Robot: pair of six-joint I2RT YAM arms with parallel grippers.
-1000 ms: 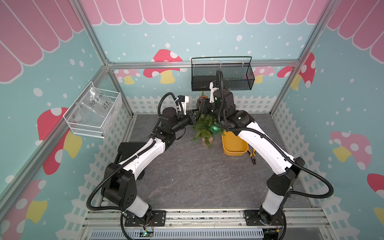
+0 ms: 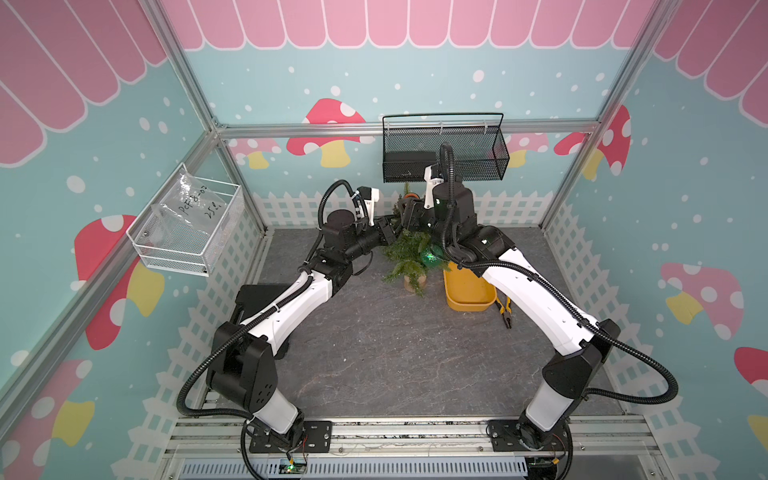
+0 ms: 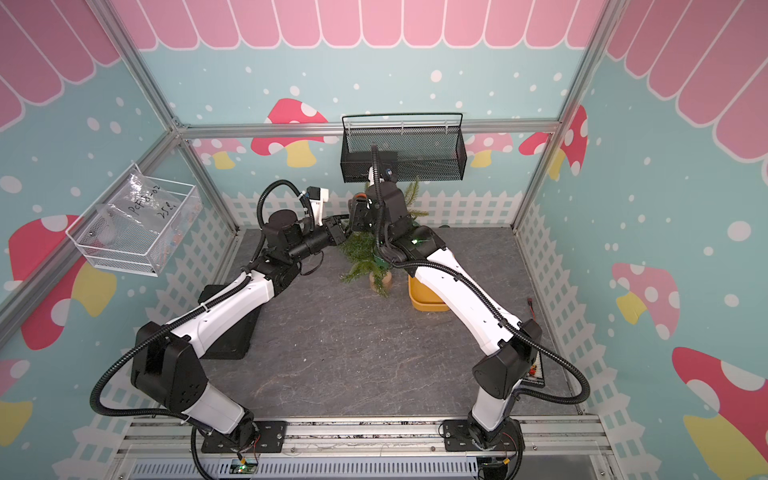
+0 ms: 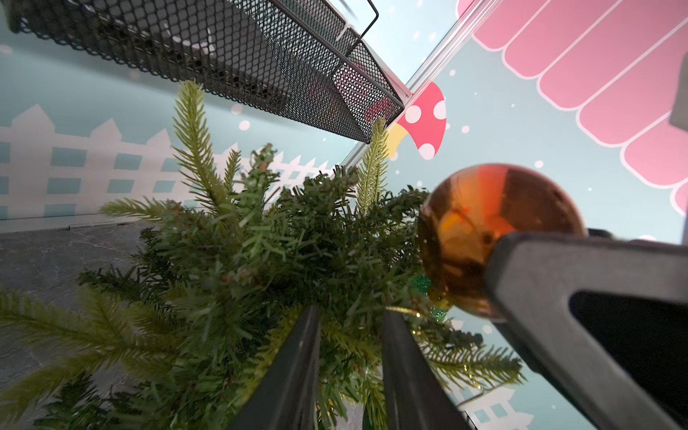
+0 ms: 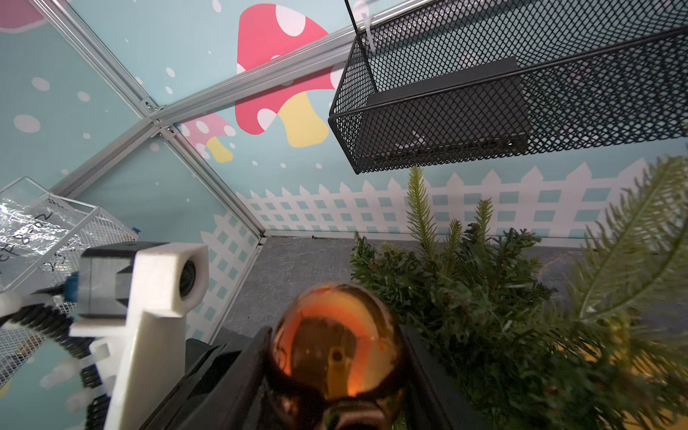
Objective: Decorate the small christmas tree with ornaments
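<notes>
The small tree [image 2: 408,256] stands at the back centre in its pot; a green ornament [image 2: 432,257] shows on its right side. My right gripper is shut on a shiny copper-orange ball [image 4: 466,208], held at the tree's upper part. My left gripper is at the tree's branches just beside that ball, its fingers slightly apart, with greenery and a thin gold strand showing at the tips; whether it grips any of it I cannot tell.
A yellow tray [image 2: 468,300] and pliers [image 2: 505,316] lie right of the tree. A black wire basket [image 2: 480,152] hangs on the back wall, a white basket [image 2: 204,252] on the left. The front table is clear.
My right gripper and arm have shifted slightly rightward. My left gripper has moved very little, slightly up and right.
</notes>
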